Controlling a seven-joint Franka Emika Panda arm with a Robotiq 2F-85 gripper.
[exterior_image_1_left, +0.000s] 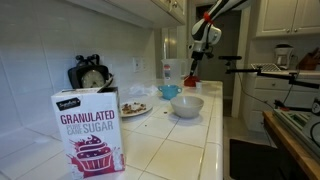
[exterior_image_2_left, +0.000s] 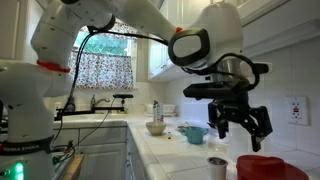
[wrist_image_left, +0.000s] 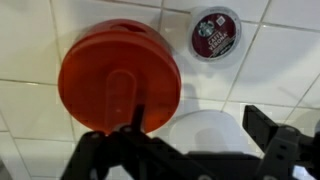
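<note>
Over the tiled counter, my gripper stands open, its fingers spread and empty. From above, in the wrist view, the gripper has a round red lidded dish under its left side, with a raised bar handle across the top. A small cup with something dark red inside stands near the upper middle, apart from the dish. Below, a white round object is partly covered by the gripper. Exterior view 2 shows the red dish and a pale cup below the gripper.
A sugar box, a grey bowl, a plate of food and a blue-green mug stand farther along the counter. Behind runs a wall with an outlet. Bare tiles lie around the bowl.
</note>
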